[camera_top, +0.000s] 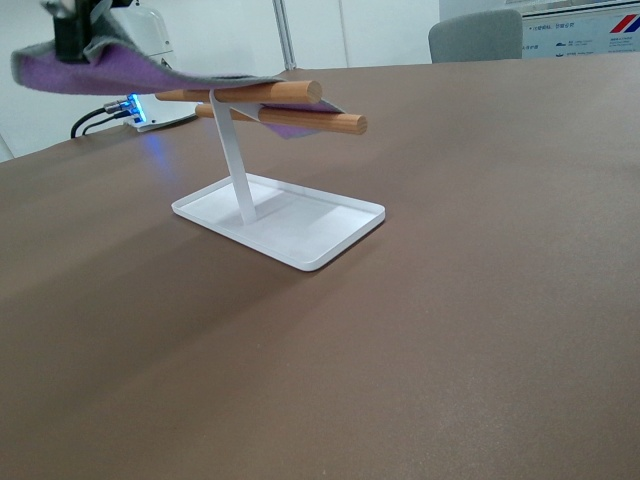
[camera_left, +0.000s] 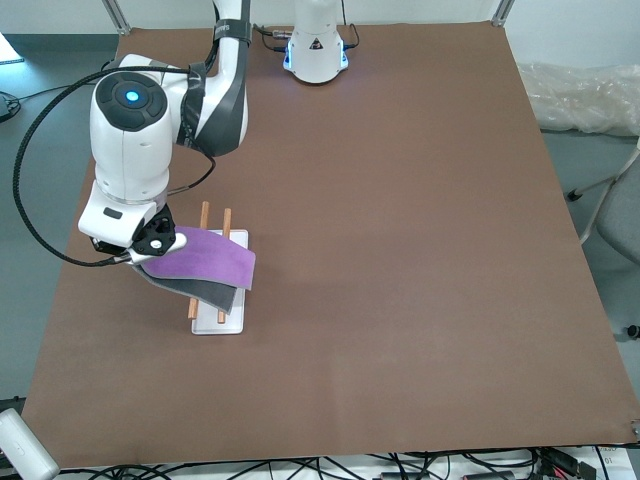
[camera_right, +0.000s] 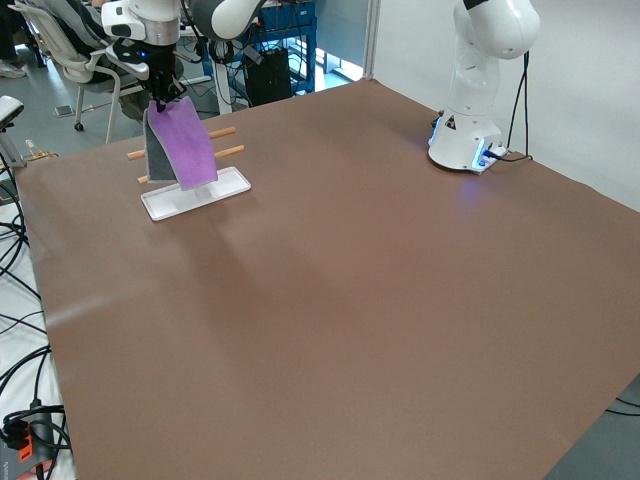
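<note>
A white rack with a tray base (camera_top: 280, 225) and two wooden bars (camera_top: 300, 122) stands on the brown table. A purple and grey cloth (camera_left: 205, 258) is draped over the bars. Above the rack's left side, my black gripper (camera_top: 72, 35) is shut on the raised end of the cloth; in the right view the gripper (camera_right: 162, 98) is at the cloth's upper end. Its fingertips are hidden in the left view by the arm.
My white robot base (camera_right: 460, 140) with cables stands at the far side of the table. The table (camera_left: 420, 250) is otherwise clear. Cables run along the outer edge.
</note>
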